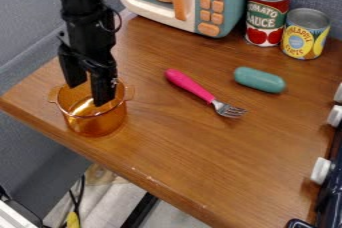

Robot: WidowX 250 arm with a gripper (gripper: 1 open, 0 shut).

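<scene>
My gripper [91, 84] hangs from the upper left, pointing down into an amber transparent pot [91, 120] near the table's left edge. Its lower end sits at the pot's mouth, toward the rear of it. Whether the fingers are open or shut, or hold anything, I cannot tell.
A pink-handled fork [201, 94] and a teal cylinder [259, 79] lie mid-table. Behind stand a toy microwave [185, 2], a red can [265, 22] and a yellow can [305, 38]. A dark appliance with white knobs [329, 182] is at the right. The front middle of the wooden table [214, 162] is clear.
</scene>
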